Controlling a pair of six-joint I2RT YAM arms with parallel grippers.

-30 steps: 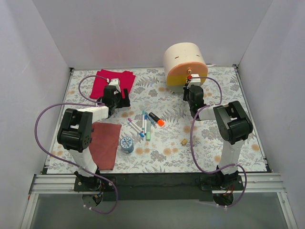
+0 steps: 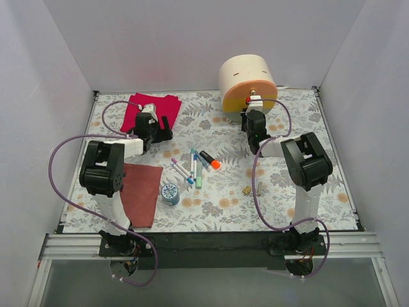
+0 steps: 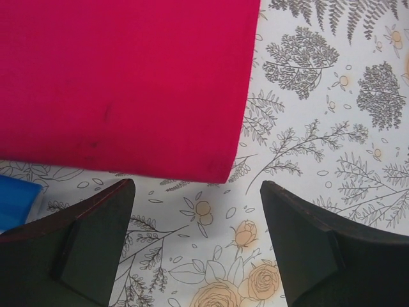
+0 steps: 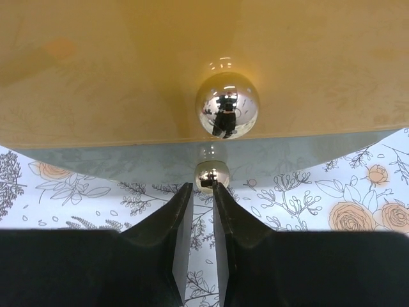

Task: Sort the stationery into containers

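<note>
A rounded cream cabinet stands at the back right, with an orange-yellow drawer front above a grey one, each with a shiny knob. At the lower knob is my right gripper, its fingers separated by a narrow gap; contact is unclear. My left gripper stands open and empty above the table near a red cloth's corner. On the table's middle lie several pens and markers: a black-and-orange one, a green one and pink- and blue-ended ones.
Folded red cloth lies at the back left; a brown cloth lies nearer the front. A blue round tin stands beside the markers. A small tan block and a thin grey stick lie front right. Part of a blue object shows beside my left gripper.
My right gripper has shifted left along the cabinet's lower front, and its cable with it. The left gripper has moved only slightly, to the left. The markers and cloths are unmoved.
</note>
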